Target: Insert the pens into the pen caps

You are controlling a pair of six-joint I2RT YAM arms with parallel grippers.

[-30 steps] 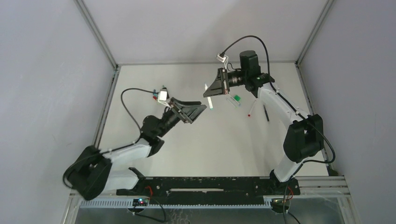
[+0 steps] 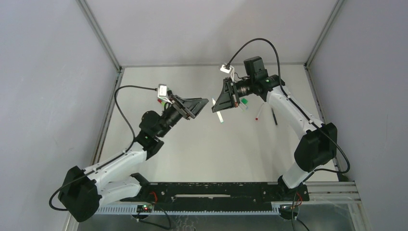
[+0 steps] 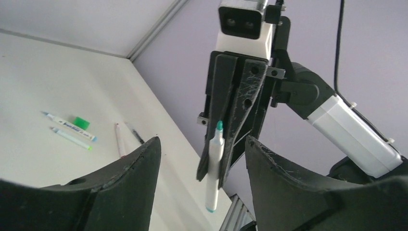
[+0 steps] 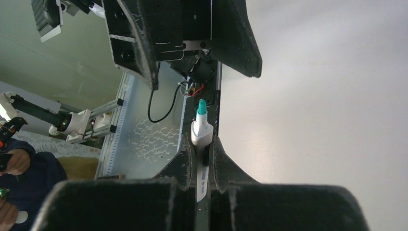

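Note:
A white pen (image 4: 202,134) with a teal tip is held near-upright by my right gripper (image 2: 215,109), which is shut on its body. In the left wrist view, the same pen (image 3: 215,166) stands between the right fingers, its teal tip up. My left gripper (image 2: 199,109) is part open, facing the pen from the left in the top view, apart from it and with nothing between its fingers. Other pens lie on the table: a blue-ended white pen (image 3: 70,127), a green-ended pen (image 3: 70,138), a red-ended pen (image 2: 260,111) and a black one (image 2: 274,117).
A green block (image 3: 81,123) lies beside the loose pens. Small red and green pieces (image 2: 160,101) sit at the back left, partly hidden by the left arm. Bare table (image 2: 207,154) spreads across the front middle.
My left gripper moved slightly to the left and up in the top view. The right gripper, still on the pen, shifted slightly toward the front.

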